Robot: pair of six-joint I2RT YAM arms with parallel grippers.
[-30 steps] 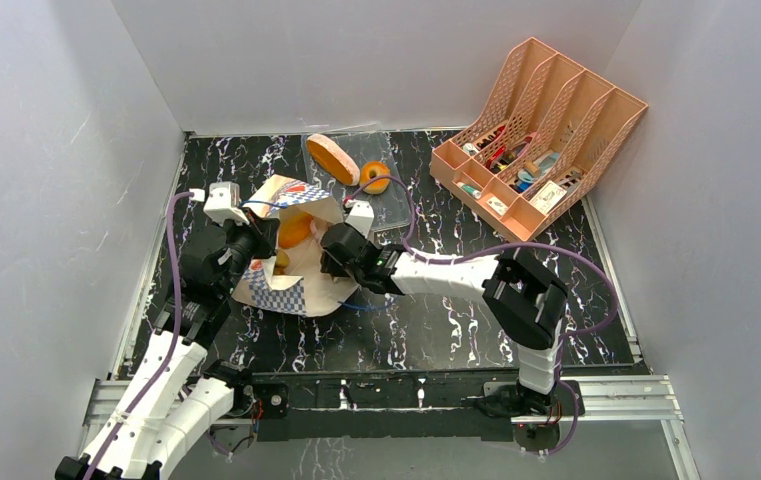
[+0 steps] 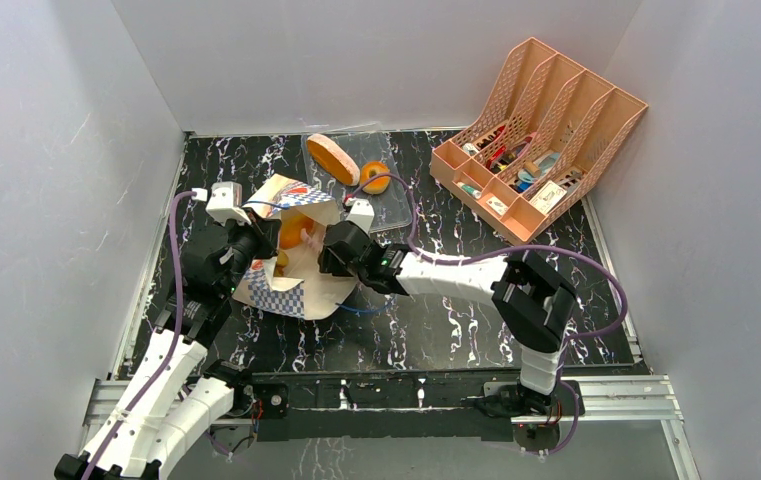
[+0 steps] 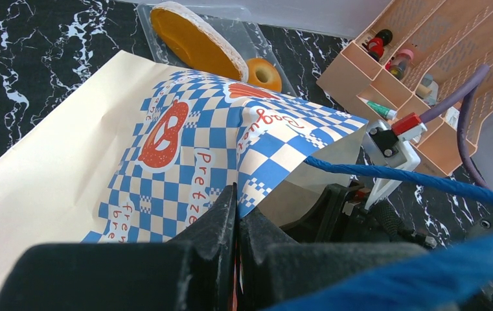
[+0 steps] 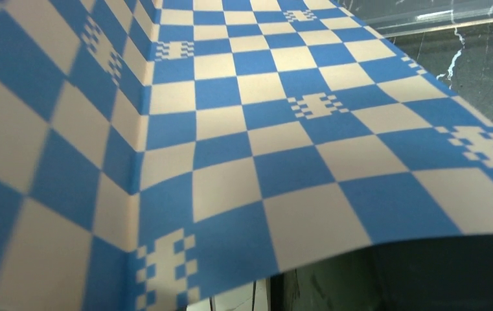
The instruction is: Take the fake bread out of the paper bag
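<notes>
The checked paper bag lies on the dark table, its mouth spread, with orange fake bread inside. My left gripper is shut on the bag's paper at the upper left; in the left wrist view its fingertips meet at the printed flap. My right gripper is at the bag's right side, its fingertips mostly hidden; checked paper fills the right wrist view, so what it holds is unclear.
A clear tray behind the bag holds a long bread and a ring bread. A peach organiser with small items stands at back right. The table's front right is clear.
My right gripper and arm have shifted very slightly; the bag's right part moved slightly with them. The left arm is still.
</notes>
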